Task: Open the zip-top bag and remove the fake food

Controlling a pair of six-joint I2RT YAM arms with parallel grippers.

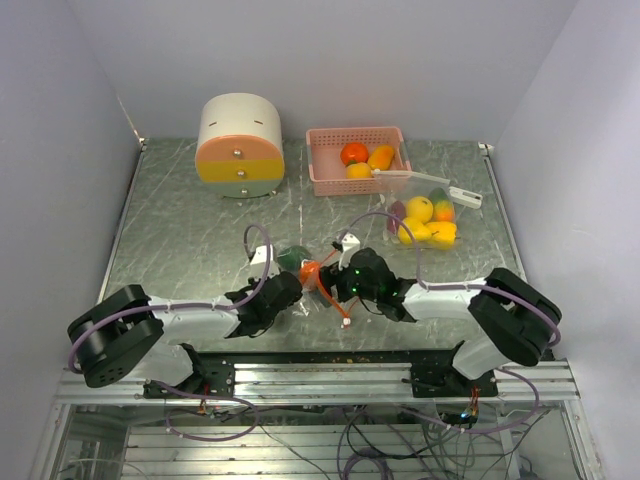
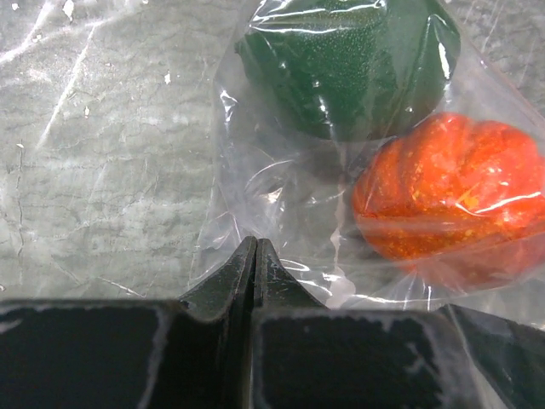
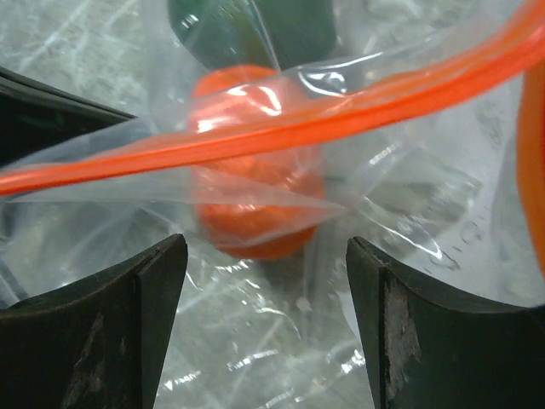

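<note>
A clear zip top bag with an orange zip strip (image 1: 331, 297) lies at the front middle, between my two grippers. Inside it are a dark green fake food piece (image 2: 358, 68) and an orange pumpkin-like one (image 2: 456, 192). My left gripper is shut on the bag's clear film (image 2: 247, 183) near its edge. At the mouth end, my right gripper is part open, with the orange food (image 3: 255, 162) seen beyond the gap between its fingers. The bag's orange rim (image 3: 281, 136) stretches across the right wrist view, in front of the food. Folds of film blur some edges.
A pink basket (image 1: 328, 186) at the back holds orange and yellow fake foods. Right of it, another clear bag (image 1: 408, 187) with several fruits lies beside a white-handled object (image 1: 465, 197). A drawer box (image 1: 240, 143) stands back left. The left of the table is otherwise clear.
</note>
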